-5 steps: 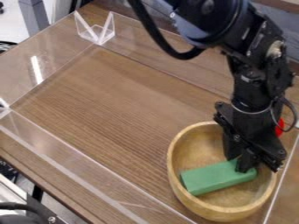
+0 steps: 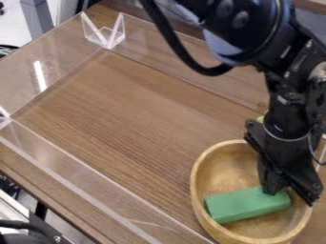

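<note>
A green rectangular block (image 2: 242,203) lies inside a tan bowl (image 2: 207,170) at the lower right of the view. My black gripper (image 2: 274,181) reaches down from the upper right into the back right part of the bowl, beside the block's right end. Its fingertips are dark and partly hidden, so I cannot see clearly whether anything is between them.
The wooden table (image 2: 114,114) is mostly clear to the left. A clear plastic holder (image 2: 103,30) stands at the top left. A small yellowish item is partly hidden behind my gripper at the right.
The bowl with the green block has shifted slightly toward the right since a second ago, and my gripper has moved a little with it. The red item at the right is now hidden.
</note>
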